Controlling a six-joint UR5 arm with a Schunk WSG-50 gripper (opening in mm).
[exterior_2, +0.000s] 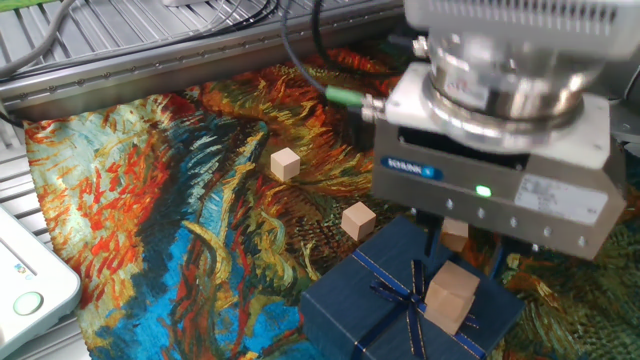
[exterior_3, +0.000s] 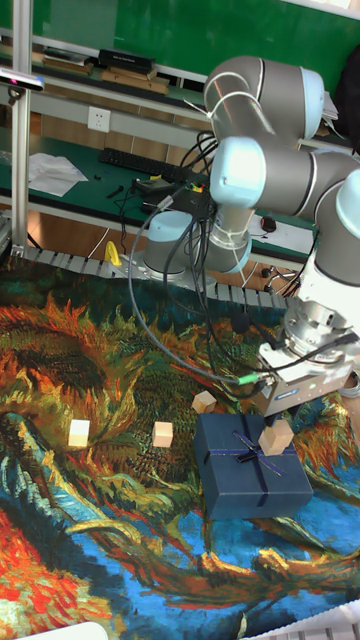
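Observation:
A dark blue gift box (exterior_2: 340, 300) with a ribbon bow (exterior_2: 410, 297) lies on the patterned cloth. On its lid sits what looks like a small stack of wooden cubes (exterior_2: 452, 285), the upper one turned against the lower; exterior view 3 also shows wood on the lid (exterior_3: 276, 437). My gripper (exterior_2: 463, 266) is just behind the stack, fingers spread, with no cube held. Beyond the box, another wooden cube (exterior_2: 455, 235) partly shows between the fingers in exterior view 2; in exterior view 3 this cube (exterior_3: 203, 402) rests on the cloth.
Two more loose cubes, a nearer one (exterior_2: 358, 221) and a farther one (exterior_2: 285, 164), rest left of the box. A white device (exterior_2: 35, 280) stands at the left edge. Cables hang beside the arm. Much of the cloth's left side is clear.

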